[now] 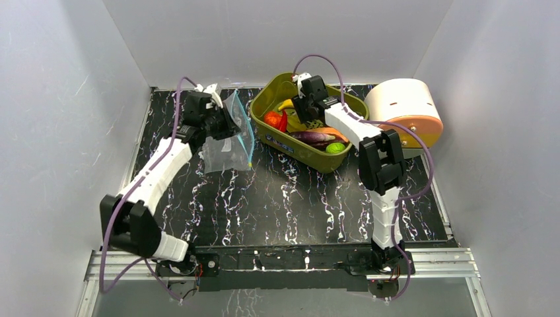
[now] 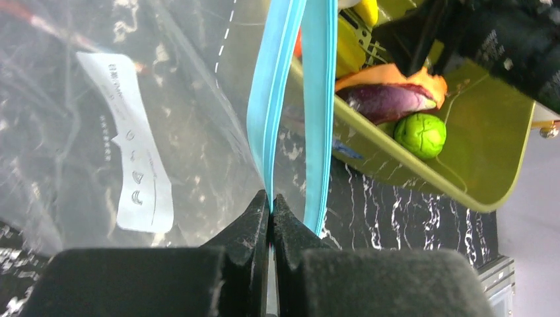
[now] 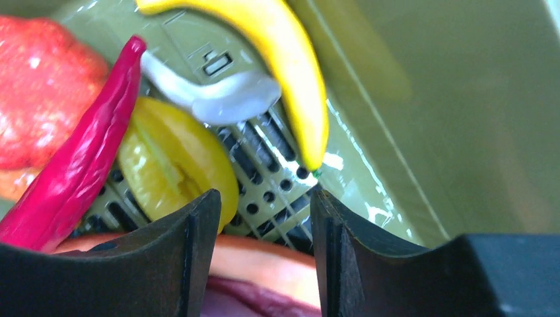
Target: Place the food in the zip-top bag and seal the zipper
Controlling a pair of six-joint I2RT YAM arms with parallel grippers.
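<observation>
The clear zip top bag (image 2: 198, 125) hangs from my left gripper, which is shut on one blue zipper edge. Its other blue strip (image 2: 319, 125) stands a little apart to the right, leaving a gap at the mouth. Above the inside of the green basket (image 1: 304, 153), my right gripper points down, its fingers apart and nothing between them. Below in the right wrist view lie a banana (image 3: 307, 86), a yellow pepper (image 3: 175, 162), a red chili (image 3: 82, 148) and a white spoon-like item (image 3: 231, 99).
An eggplant (image 2: 383, 102) and a round green vegetable (image 2: 420, 135) lie in the basket's near end, with a red-orange vegetable (image 1: 271, 119) on its left. A cream and orange box (image 1: 404, 112) stands at the right. The front of the dark table (image 1: 277, 211) is clear.
</observation>
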